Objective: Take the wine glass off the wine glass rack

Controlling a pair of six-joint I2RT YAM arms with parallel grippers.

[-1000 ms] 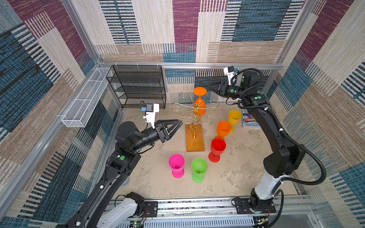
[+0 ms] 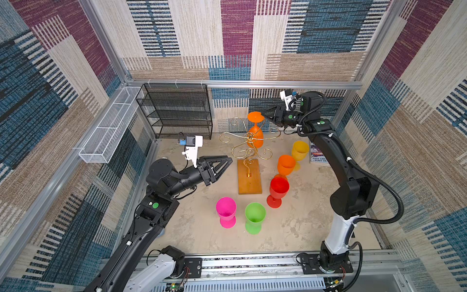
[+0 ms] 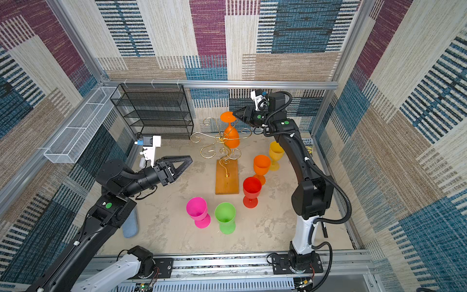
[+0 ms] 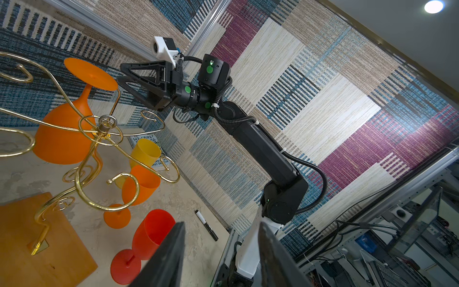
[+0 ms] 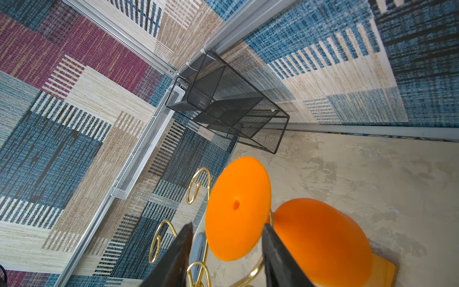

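Note:
An orange wine glass (image 2: 255, 138) hangs upside down on the gold wire rack on a wooden base (image 2: 249, 187), its foot on top. My right gripper (image 2: 266, 112) is open beside that foot; in the right wrist view the foot (image 5: 236, 215) sits just beyond the blurred fingers, nothing between them. My left gripper (image 2: 221, 164) hovers left of the rack, lower down, with its fingers apart and empty.
Pink (image 2: 226, 209), green (image 2: 255, 212), red (image 2: 278, 188), orange (image 2: 285, 163) and yellow (image 2: 299, 150) glasses stand in front and to the right. A black mesh shelf (image 2: 174, 109) is at the back left.
My right gripper has moved left toward the hanging glass's foot. My left arm has shifted slightly down in the top left view.

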